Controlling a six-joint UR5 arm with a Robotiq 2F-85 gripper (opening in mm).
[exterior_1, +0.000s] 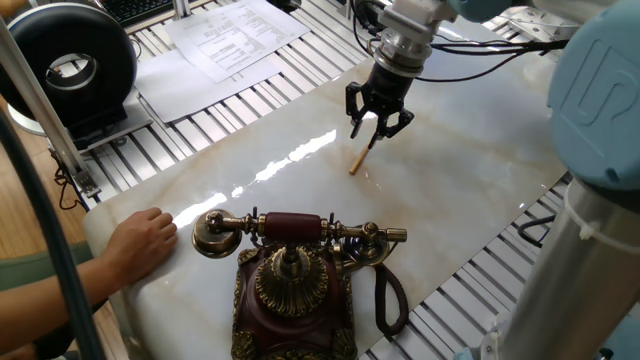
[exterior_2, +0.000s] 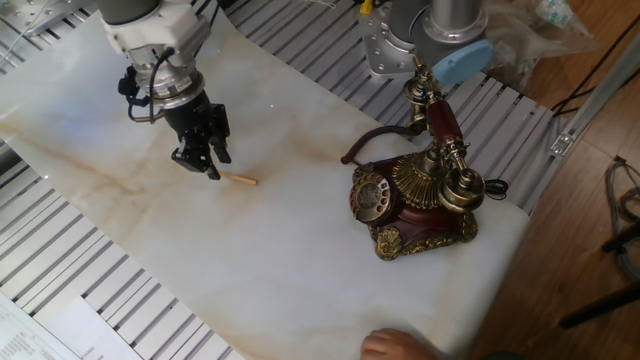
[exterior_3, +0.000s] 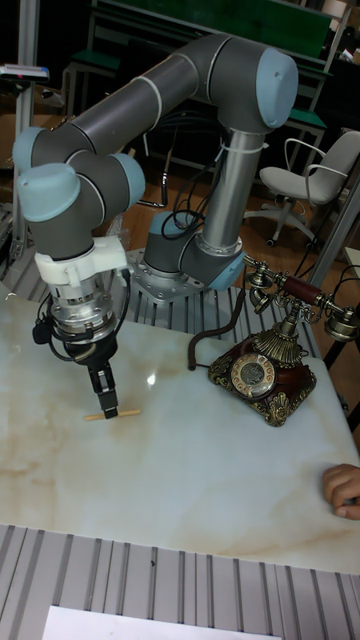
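A thin tan wooden stick (exterior_1: 357, 162) lies on the pale marbled tabletop (exterior_2: 290, 270). Just over it in exterior view 1 is my black gripper (exterior_1: 364, 139), pointing down with its two fingers apart. Nothing shows between them in that view. From exterior view 2, the fingertips appear at one end of the stick (exterior_2: 242, 180), which is partly covered by them. In exterior view 3 the gripper tip overlaps the middle of the stick (exterior_3: 127, 413); whether they touch cannot be told.
A dark red and brass antique telephone (exterior_2: 410, 195) stands on the tabletop, apart from the gripper. A person's hand (exterior_1: 143, 243) rests at the table's edge. Paper sheets (exterior_1: 228, 40) lie on the slatted bench beyond. The tabletop around the stick is clear.
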